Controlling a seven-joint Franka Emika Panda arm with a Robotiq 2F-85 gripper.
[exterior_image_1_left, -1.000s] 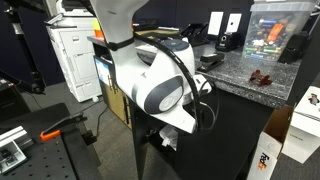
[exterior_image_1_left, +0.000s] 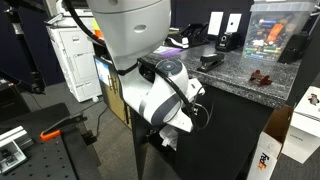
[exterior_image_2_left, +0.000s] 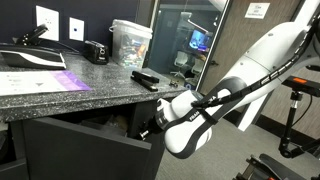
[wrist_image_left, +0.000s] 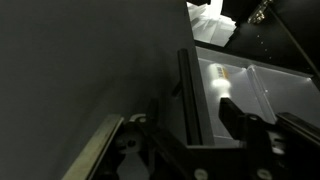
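Note:
In the wrist view, the dark upright edge of a cabinet door runs up between the two fingers of my gripper. The fingers stand apart, one on each side of that edge, so the gripper is open; contact with the edge cannot be made out. To the right lies the grey cabinet interior (wrist_image_left: 275, 85), holding a small pale object with an orange mark (wrist_image_left: 220, 75). From the other side, exterior view 2 shows the swung-open black cabinet door (exterior_image_2_left: 95, 145) below the counter, with the white arm's gripper (exterior_image_2_left: 195, 120) at its right edge.
The speckled counter (exterior_image_1_left: 245, 78) overhangs close to the arm. On it are a clear bin (exterior_image_1_left: 277, 30) and a black stapler (exterior_image_2_left: 145, 78). White cardboard boxes (exterior_image_1_left: 303, 130) stand at the right. Crumpled white material (wrist_image_left: 210, 22) shows at the wrist view's top.
In exterior view 1, the white arm has shifted a little to the left and its upper part has come lower. The cabinet door and counter items look the same.

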